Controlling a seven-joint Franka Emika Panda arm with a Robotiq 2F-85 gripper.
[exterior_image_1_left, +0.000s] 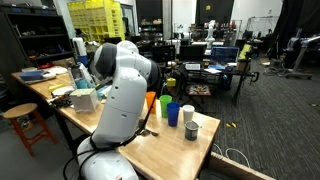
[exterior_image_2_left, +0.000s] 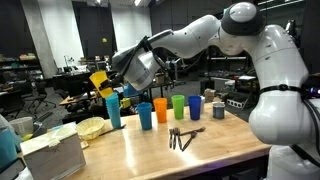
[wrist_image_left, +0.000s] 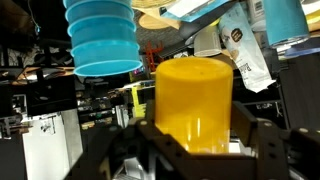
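Observation:
My gripper is shut on a yellow-orange cup, held up at the left in exterior view 2. In the wrist view that cup fills the middle, with dark fingers around its lower part. Just below the held cup in exterior view 2 stands a tall light-blue cup; it looks like a stack. The wrist view shows blue stacked cups at upper left, apart from the held cup in the picture. In exterior view 1 the arm hides the gripper.
On the table stand a blue cup, an orange cup, a green cup and a grey mug. Cutlery lies in front of them. A white box and a yellow bowl are at the left.

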